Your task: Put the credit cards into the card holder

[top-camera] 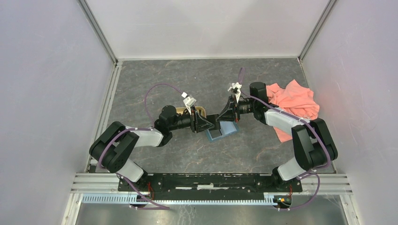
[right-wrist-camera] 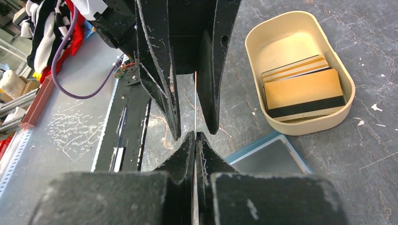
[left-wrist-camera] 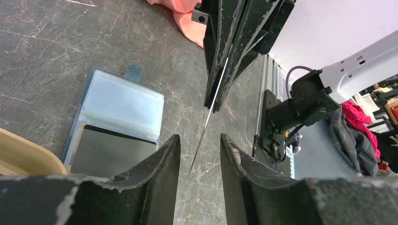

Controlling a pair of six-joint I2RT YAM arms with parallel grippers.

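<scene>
My right gripper (top-camera: 220, 119) is shut on a dark card (top-camera: 212, 122), seen edge-on as a thin line in both wrist views. My left gripper is part open, its fingers either side of that card's free end. Below is the blue card holder (top-camera: 225, 131), with a white section and a grey section (left-wrist-camera: 110, 150). The cream box (right-wrist-camera: 300, 23) holds several gold striped cards (right-wrist-camera: 302, 93); in the top view it is partly hidden behind the left arm.
A pink cloth (top-camera: 293, 101) lies at the right of the work area. The grey floor is clear at the back and front, around the box and holder.
</scene>
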